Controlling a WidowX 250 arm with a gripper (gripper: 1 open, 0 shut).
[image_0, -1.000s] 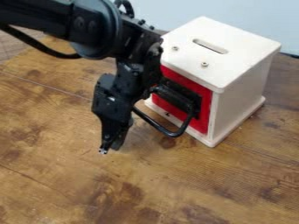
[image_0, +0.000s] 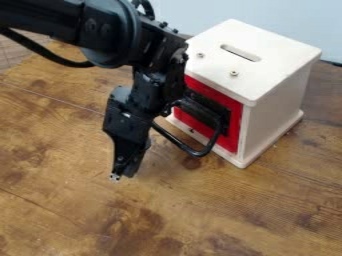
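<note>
My black gripper (image_0: 118, 172) points down close to the wooden floor, just left of a pale wooden box (image_0: 274, 105). It is shut, and nothing shows between its fingertips. The box has a slot and screws on top and a red front panel (image_0: 230, 137) facing my arm. The arm and a black U-shaped handle hide much of that panel and the dark part that lies in it.
The bare wooden floor (image_0: 67, 200) is clear to the left and in front of the box. A pale wall (image_0: 307, 30) stands behind it at the top of the view.
My gripper has shifted very slightly left and down over the last second. The box has not moved.
</note>
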